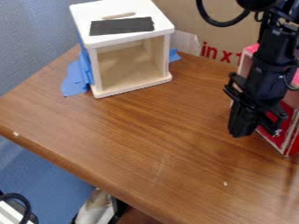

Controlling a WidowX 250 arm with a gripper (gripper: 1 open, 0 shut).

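Observation:
My black gripper (243,122) hangs at the right side of the wooden table, low in front of a red and pink box (281,136) that it partly hides. Whether its fingers are open or shut does not show clearly. At the back left stands a small white wooden box (122,24) with an open front and a dark rectangle on its top, with blue tape (73,79) beside and behind it.
A cardboard sheet (188,19) with red lettering stands at the back. The middle and front of the table are clear. The table's left edge drops to a blue-grey floor area.

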